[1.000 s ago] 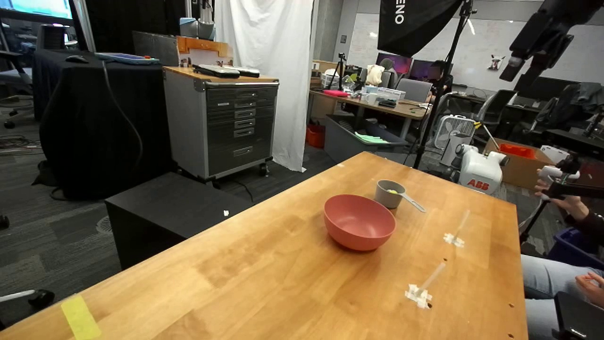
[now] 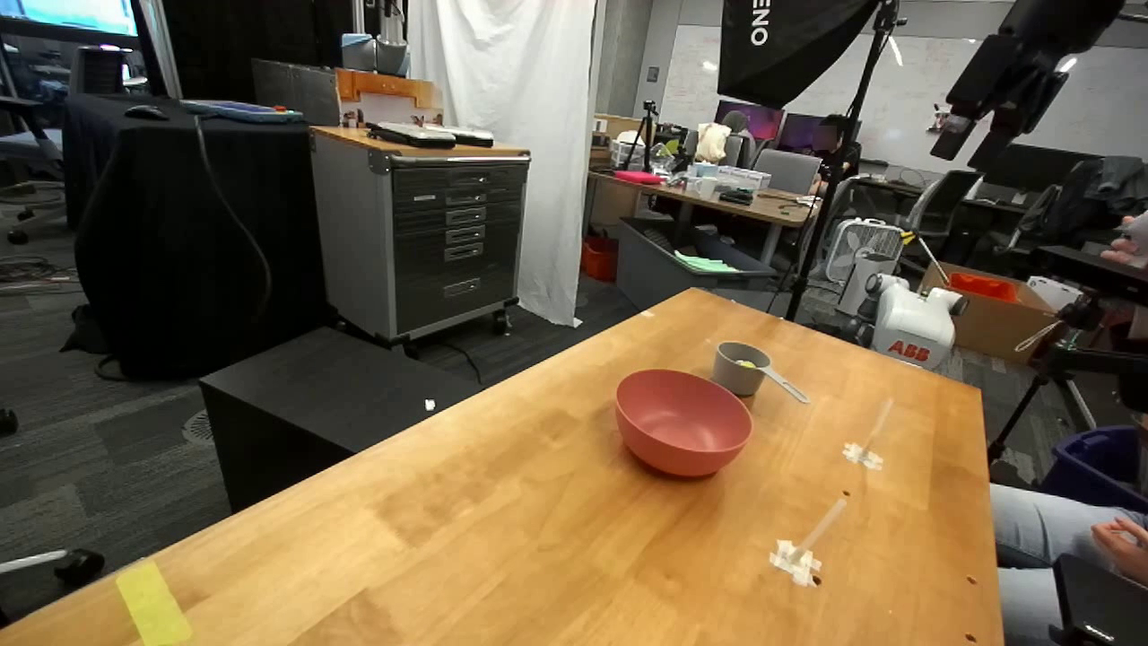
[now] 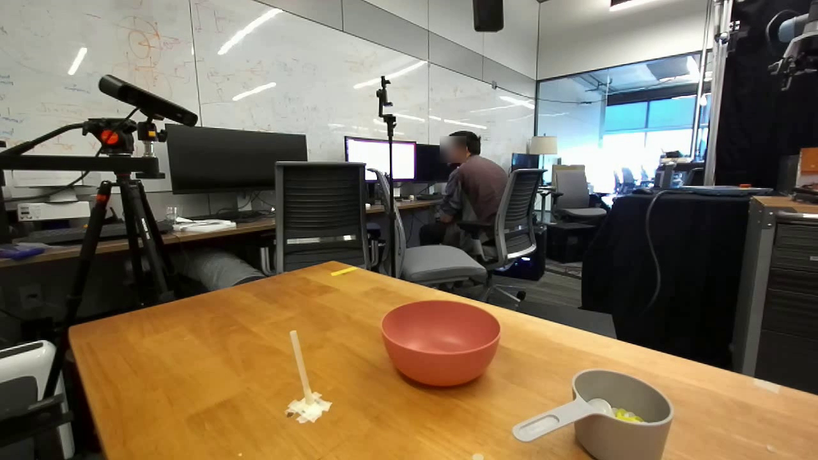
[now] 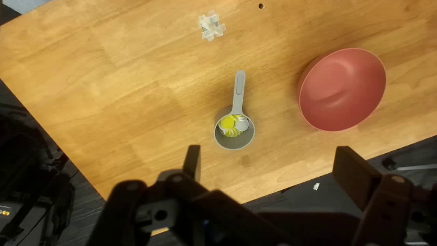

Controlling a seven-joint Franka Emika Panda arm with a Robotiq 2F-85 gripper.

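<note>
A grey measuring cup (image 4: 234, 142) with a long handle stands upright on the wooden table, holding yellow and whitish round pieces (image 4: 227, 122). Beside it is a wide red bowl (image 4: 343, 90), which looks empty. In exterior view 1 the bowl (image 2: 684, 423) sits nearer the camera than the cup (image 2: 739, 370). My gripper (image 2: 970, 151) hangs high above the table at the upper right of that view. From the wrist, the gripper shows its fingers spread wide with nothing between them, and the cup lies beyond the fingertips.
Two thin translucent sticks, one (image 2: 824, 526) near and one (image 2: 881, 418) farther, rise from white tape patches on the table (image 2: 484, 517). Yellow tape (image 2: 154, 603) marks a corner. A person sits by the right edge. Much of the tabletop is bare.
My gripper has shifted slightly left in exterior view 1. The seated person's raised hand has moved mostly out of sight at the right. Bowl and cup have stayed put.
</note>
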